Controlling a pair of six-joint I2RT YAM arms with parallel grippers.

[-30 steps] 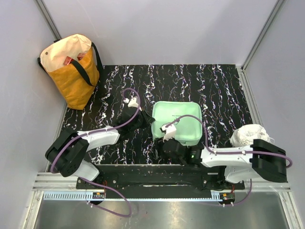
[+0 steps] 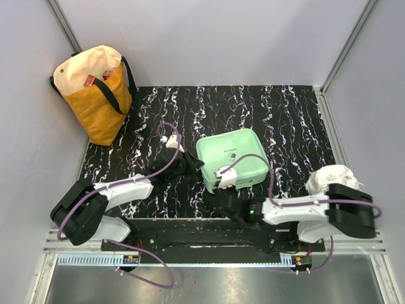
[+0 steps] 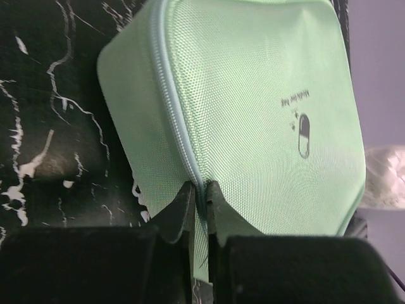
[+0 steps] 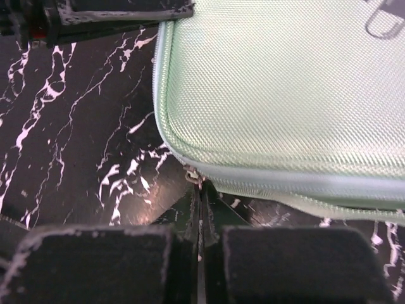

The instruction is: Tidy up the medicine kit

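A mint-green medicine kit (image 2: 231,151) lies partly unzipped on the black marble table, its pill logo on the lid. In the left wrist view, my left gripper is shut on the zipped edge of the kit (image 3: 266,120) along one side. My right gripper is at the kit's front corner in the right wrist view, shut at a small metal zipper pull (image 4: 193,174); whether the pull is firmly between the fingertips is hard to tell.
A yellow tote bag (image 2: 95,107) with red items inside stands at the back left. A white crumpled cloth (image 2: 329,177) lies at the right edge. The marble behind the kit is clear.
The kit has turned slightly, its back right now tilted differently. Both arms have shifted a little.
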